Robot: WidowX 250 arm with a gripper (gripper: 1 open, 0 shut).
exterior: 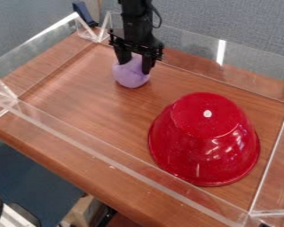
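Note:
The black gripper (136, 55) hangs down from the top centre over a round purple object (131, 75), its fingertips at the object's upper part; whether the fingers are closed on it cannot be told. The purple object appears to rest on the wooden surface in the back middle. A large red upturned bowl or dome (204, 139) with a white spot on top sits at the right front.
Clear plastic walls border the wooden table (85, 120). The left and middle of the surface are free. A grey-blue wall stands behind, and the floor shows at the lower left.

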